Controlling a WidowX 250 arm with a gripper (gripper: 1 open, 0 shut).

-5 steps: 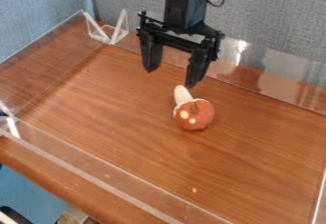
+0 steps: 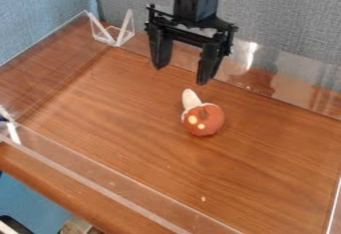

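Note:
My black gripper hangs over the back middle of the wooden table, its two fingers spread wide apart with empty space between them. In front of it and below, an orange-red round toy with light spots and a white upright part rests on the table.
The wooden table is mostly clear, edged by transparent low walls. A clear plastic piece with whitish edges stands at the back left. Grey padded panels rise behind, and a blue one at the left.
The gripper has shifted very slightly to the right over the last second. The toy has stayed where it was.

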